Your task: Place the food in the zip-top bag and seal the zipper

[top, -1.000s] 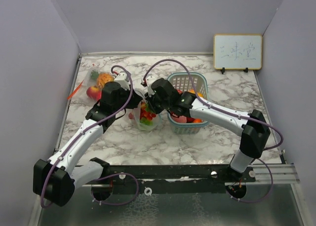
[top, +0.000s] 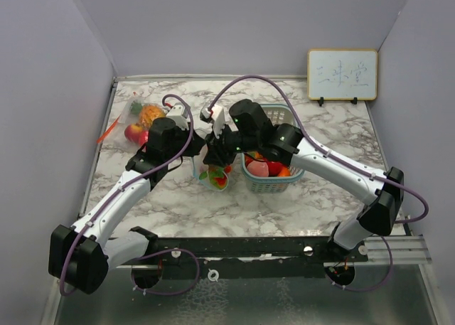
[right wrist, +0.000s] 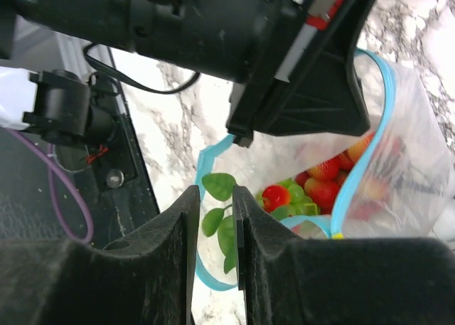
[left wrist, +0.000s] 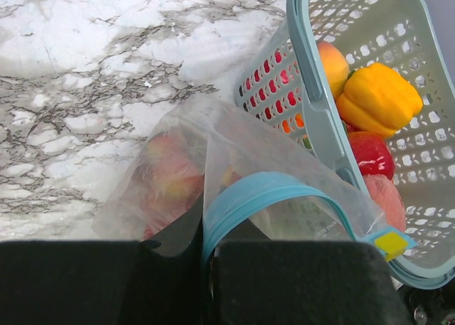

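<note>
My left gripper is shut on the blue zipper edge of the clear zip top bag (left wrist: 117,210), whose mouth gapes. Inside, red strawberries (right wrist: 323,193) and green grapes (right wrist: 302,188) show in the right wrist view. My right gripper stands part open over the mouth. A leafy green sprig (right wrist: 212,221) shows in the gap between its fingers and just beyond the tips, apparently loose; whether a finger still touches it is unclear. From the top view, green leaves (top: 212,173) lie at the bag's opening, just below the right gripper.
A grey-blue basket (top: 266,188) of food stands close beside the bag, holding a yellow pepper (left wrist: 382,99) and red pieces. Another bag with an apple (top: 134,132) lies at the back left. A whiteboard (top: 343,75) stands at the back right. Front marble is clear.
My right gripper has shifted slightly left and has parted. The green leaves, still by its fingertips, now lie lower in the bag's mouth. The left arm has barely moved.
</note>
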